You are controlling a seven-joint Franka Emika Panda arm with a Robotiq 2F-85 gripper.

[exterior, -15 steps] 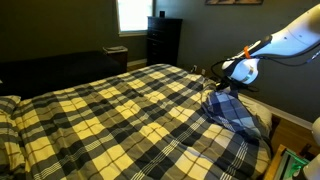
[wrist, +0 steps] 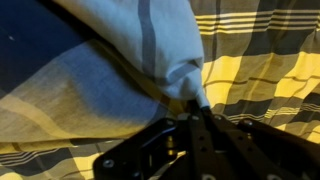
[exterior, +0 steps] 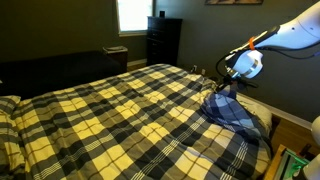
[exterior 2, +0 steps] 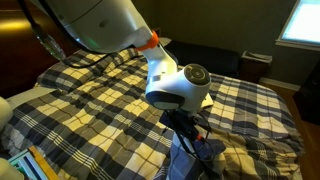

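A plaid blanket point(exterior: 120, 115) in navy, cream and grey covers the bed. Its near right part point(exterior: 235, 112) is folded over and shows a bluer side. In the wrist view a raised fold of that blue-grey cloth point(wrist: 150, 40) narrows down to the fingertips, where my gripper is shut on it. Seen from the second exterior view, the gripper point(exterior 2: 192, 143) is low over the bed beside the bunched blue cloth point(exterior 2: 190, 165). The arm hides part of the blanket there.
A dark dresser point(exterior: 163, 42) stands by the far wall, near a window point(exterior: 135, 15). A small white-topped stand point(exterior 2: 255, 67) is beyond the bed. Wooden floor point(exterior: 292, 135) shows along the bed's right side. The blanket's middle is clear of objects.
The arm's wrist has risen slightly and shifted a little to the right in the first exterior view. The rest of the blanket looks the same.
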